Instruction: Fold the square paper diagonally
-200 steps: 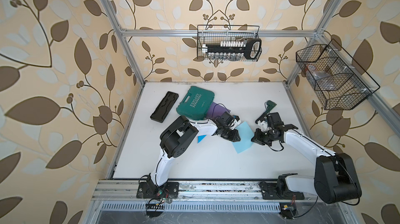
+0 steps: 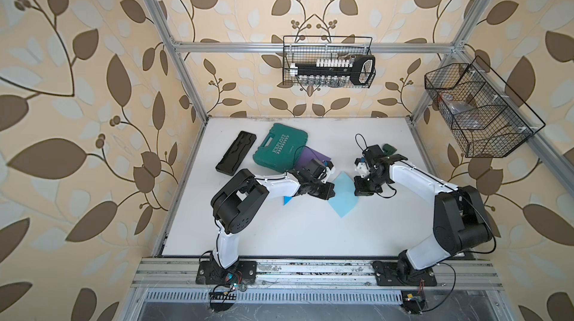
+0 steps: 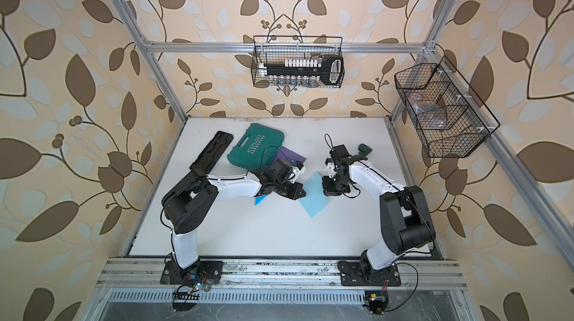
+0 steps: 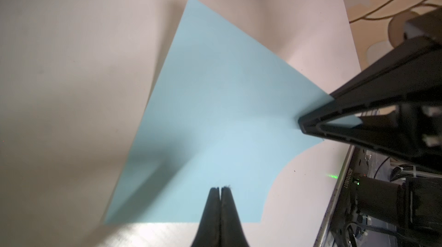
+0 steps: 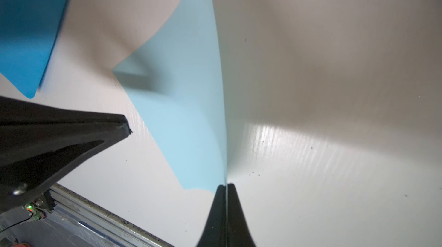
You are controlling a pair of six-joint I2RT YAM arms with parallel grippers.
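Observation:
The pale blue square paper (image 2: 343, 201) lies mid-table between the grippers, one side lifted and curved. My right gripper is shut on the paper's raised edge or corner, as both wrist views show; in the left wrist view its dark fingers (image 4: 313, 122) clasp the paper's right corner. My left gripper is shut over the paper's near edge in its wrist view, with nothing visible between its fingers; whether it touches the paper I cannot tell.
A green case (image 2: 278, 147), purple sheet (image 3: 293, 156) and black tray (image 2: 235, 152) lie at the back left. A darker blue sheet (image 5: 32, 26) is left of the paper. A small dark green object (image 3: 364, 148) sits back right. The front table is clear.
My right gripper has moved left and toward the back, and the paper has shifted with it. My left gripper has moved slightly left.

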